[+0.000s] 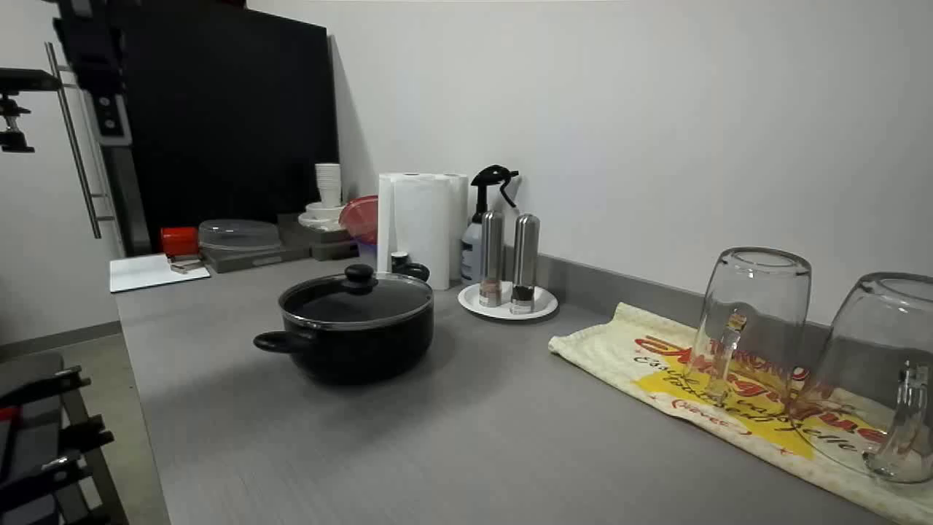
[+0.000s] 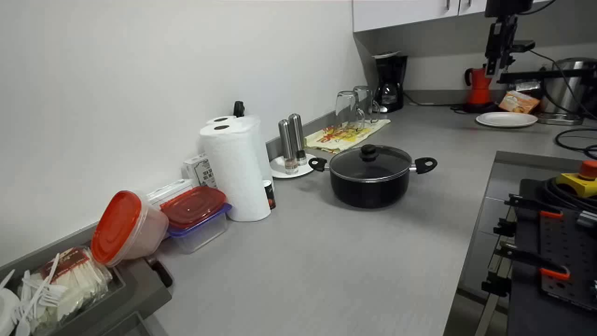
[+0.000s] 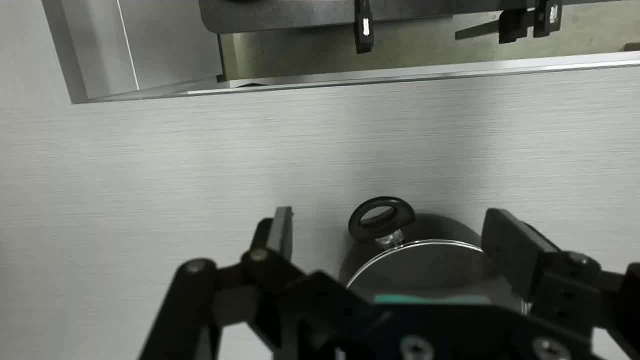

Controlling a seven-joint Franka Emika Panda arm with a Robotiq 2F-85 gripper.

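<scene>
In the wrist view my gripper is open, its two fingers wide apart and nothing held between them. Below it, a black pot [image 3: 429, 225] with a glass lid [image 3: 432, 267] shows partly, cut off by the gripper body; one loop handle [image 3: 402, 217] lies between the fingers in the picture. Exterior view 1 has the lidded pot [image 1: 367, 350] upright on the grey counter, while the gripper [image 1: 112, 122] hangs high at the upper left. From the other side, the gripper [image 2: 492, 67] appears well above the counter, at the upper right.
Behind the pot stand paper towel rolls [image 2: 235, 173] and two metal grinders [image 1: 525, 258] on a white plate [image 1: 547, 308]. Glass mugs [image 1: 756, 297] rest upside down on a printed cloth [image 1: 603, 345]. Plastic containers [image 2: 128, 227] line the wall. The counter in front [image 2: 313, 280] is bare.
</scene>
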